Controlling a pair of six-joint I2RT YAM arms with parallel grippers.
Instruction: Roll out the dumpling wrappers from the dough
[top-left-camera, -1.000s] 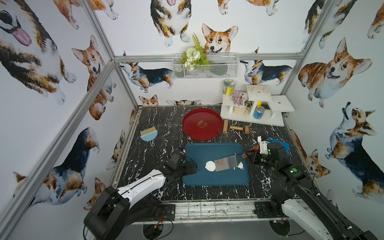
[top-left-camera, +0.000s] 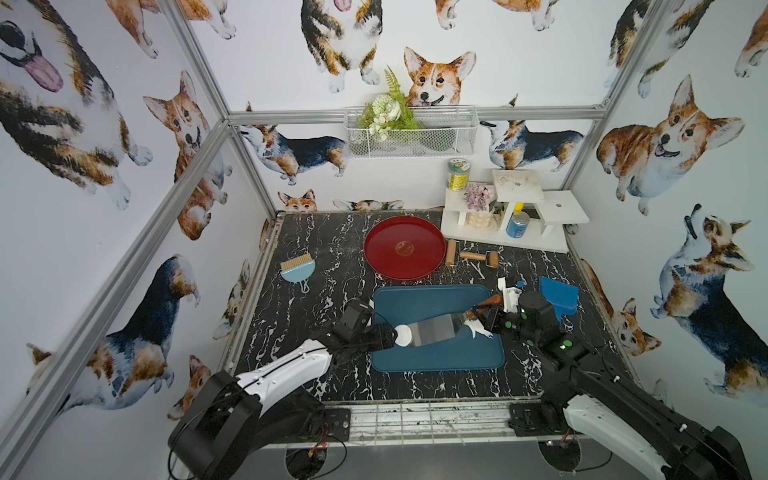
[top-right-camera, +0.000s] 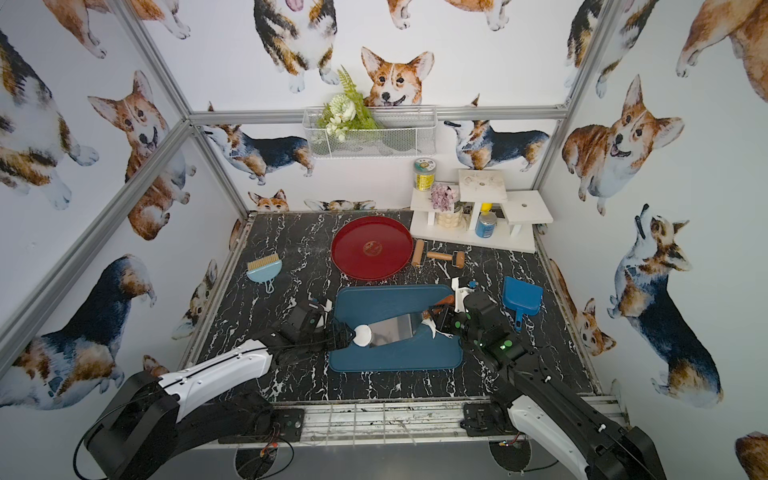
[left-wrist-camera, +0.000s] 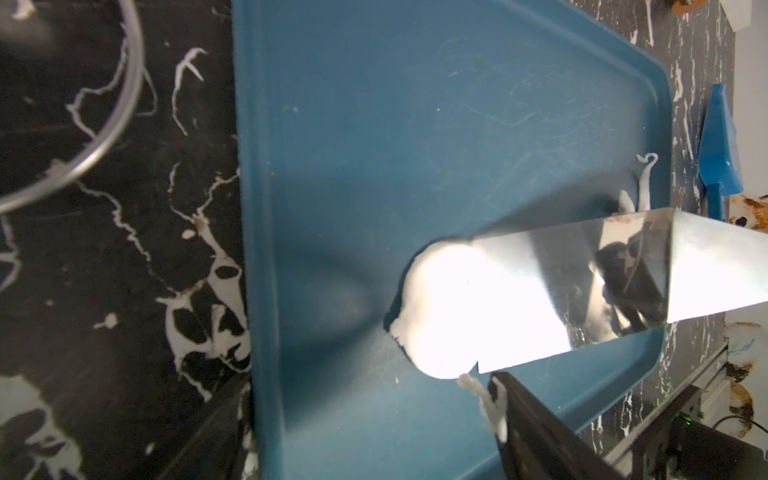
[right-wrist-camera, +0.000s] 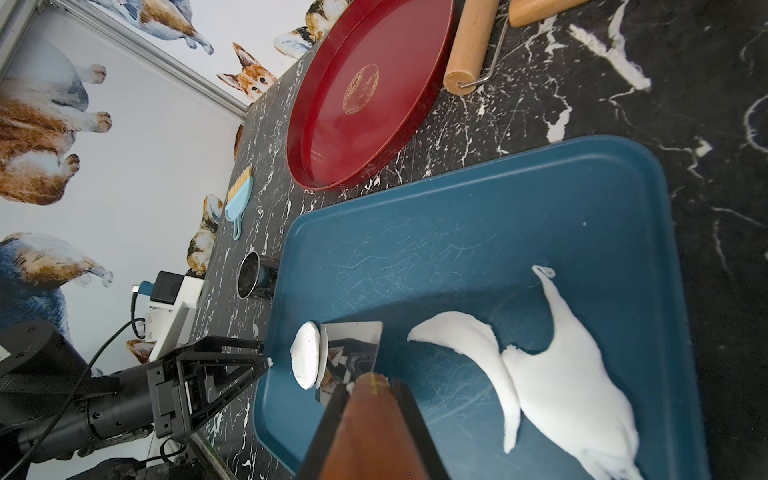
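A round white dough wrapper (left-wrist-camera: 436, 312) lies near the left end of the blue tray (left-wrist-camera: 336, 200). The metal scraper blade (top-left-camera: 436, 329) meets its right side; I cannot tell how far the blade reaches under it. My right gripper is shut on the scraper's brown handle (right-wrist-camera: 372, 440). Beside the wrapper, at the tray's left edge, my left gripper is open, with nothing gripped between its fingers. Leftover white dough (right-wrist-camera: 572, 384) and a curved dough strip (right-wrist-camera: 472, 340) rest on the right part of the tray, partly hidden from above by the right arm.
Behind the tray sit a round red tray (top-left-camera: 405, 248) and a wooden roller (top-left-camera: 472, 256). A blue dustpan (top-left-camera: 558, 296) is at the right, a light-blue brush (top-left-camera: 297, 269) at the left. The blue tray's back half is clear.
The scraper and right gripper have moved left, and the wrapper has shifted left with the blade. The blue tray sits slightly further right. The left arm has barely moved.
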